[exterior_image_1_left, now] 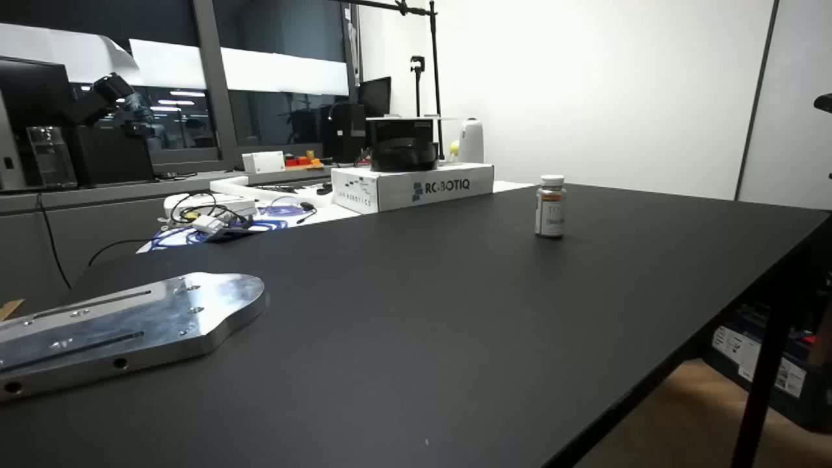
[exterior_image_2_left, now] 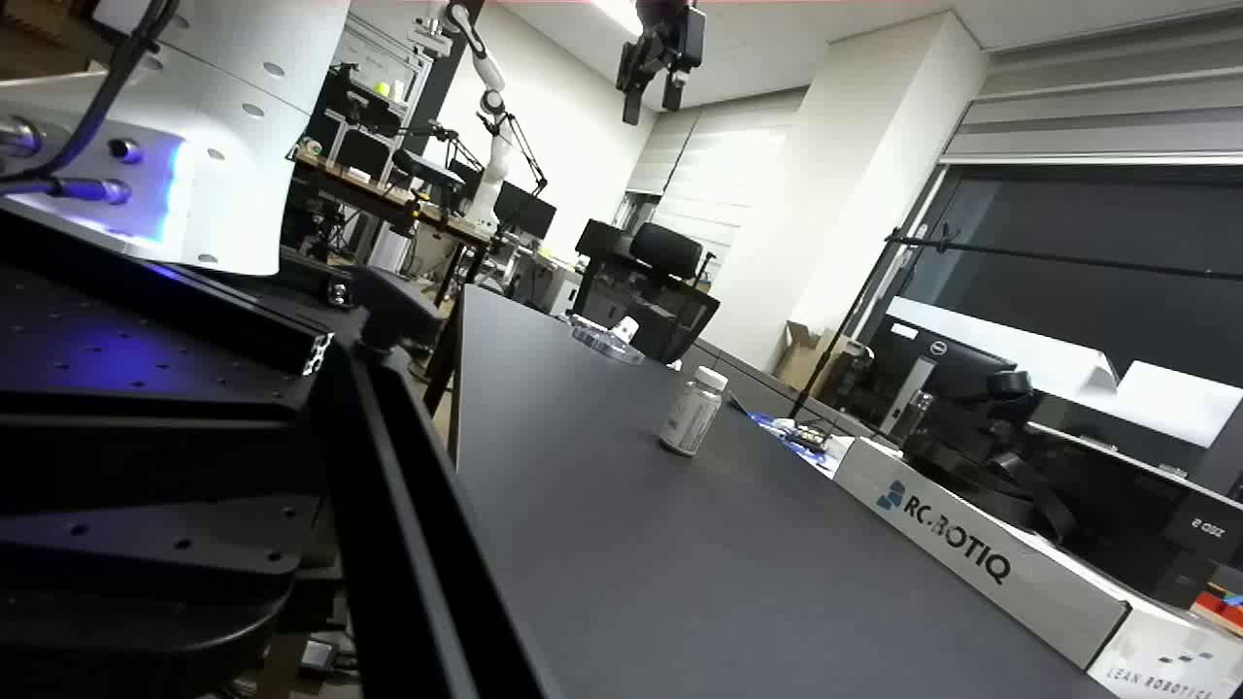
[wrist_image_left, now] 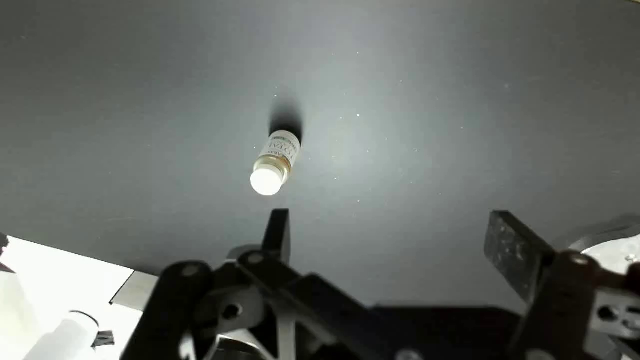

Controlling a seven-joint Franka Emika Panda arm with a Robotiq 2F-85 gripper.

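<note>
A small labelled bottle with a white cap (exterior_image_1_left: pixel 550 209) stands upright on the black table, well apart from anything else. The second exterior view has the same bottle (exterior_image_2_left: pixel 693 413) near the middle of the tabletop. My gripper (exterior_image_2_left: pixel 654 111) hangs high above the table there, its fingers pointing down. Seen from the wrist, the two fingers (wrist_image_left: pixel 277 235) are spread wide with only bare table between them. The bottle (wrist_image_left: pixel 277 161) lies beyond the left fingertip in that view, not between the fingers. In the first exterior view the gripper does not appear.
A flat metal plate (exterior_image_1_left: pixel 156 316) rests at one end of the table (exterior_image_1_left: pixel 437 335). A Robotiq box (exterior_image_1_left: pixel 429 187) and tangled blue cables (exterior_image_1_left: pixel 261 226) sit along the window side. Around the bottle the tabletop is clear.
</note>
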